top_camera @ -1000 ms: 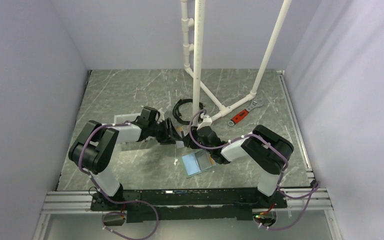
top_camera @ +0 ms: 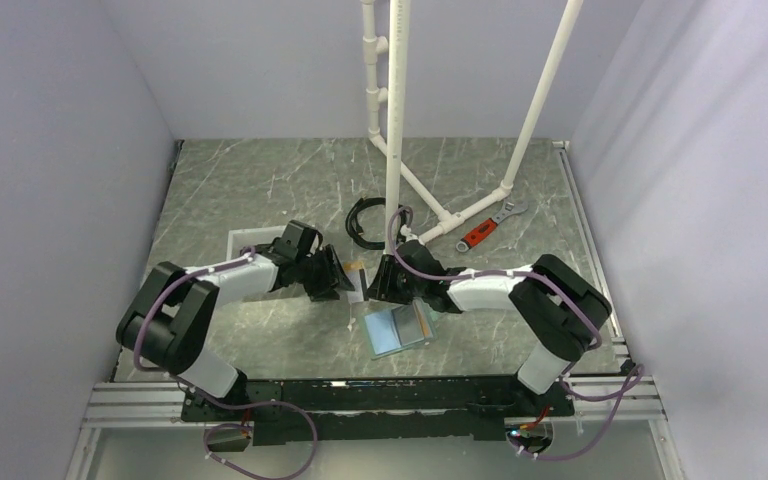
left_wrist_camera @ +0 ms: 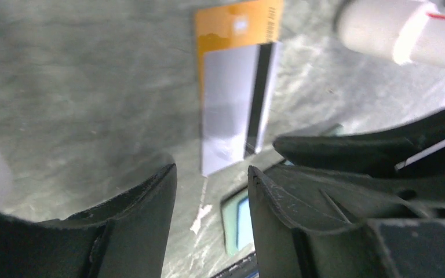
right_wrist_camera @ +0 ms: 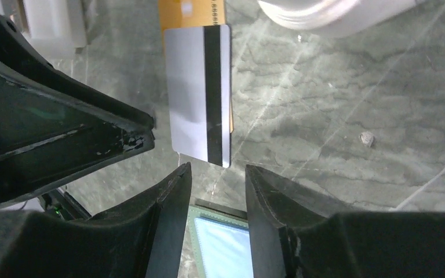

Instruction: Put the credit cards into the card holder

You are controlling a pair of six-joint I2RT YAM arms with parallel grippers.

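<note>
A white card with a black stripe lies on the table, partly covering an orange card; the left wrist view shows the same white card (left_wrist_camera: pixel 226 110) and orange card (left_wrist_camera: pixel 237 24). Just left of them in the top view is my left gripper (top_camera: pixel 340 288); its fingers stand apart with nothing between them. My right gripper (top_camera: pixel 373 294) is just to their right, part open and empty. The open card holder (top_camera: pixel 398 329), pale blue inside with a green edge, lies nearer the front; its edge shows below the cards in the right wrist view.
White pipes (top_camera: pixel 397 120) rise behind the cards, one close to the right gripper. A coiled black cable (top_camera: pixel 356 222) and a red-handled wrench (top_camera: pixel 480 234) lie farther back. A white tray (top_camera: pixel 244 238) is under the left arm. The front left of the table is clear.
The left gripper has moved slightly toward the front, and the right gripper has shifted a little toward the front. The two have drawn apart, showing more of the cards between them.
</note>
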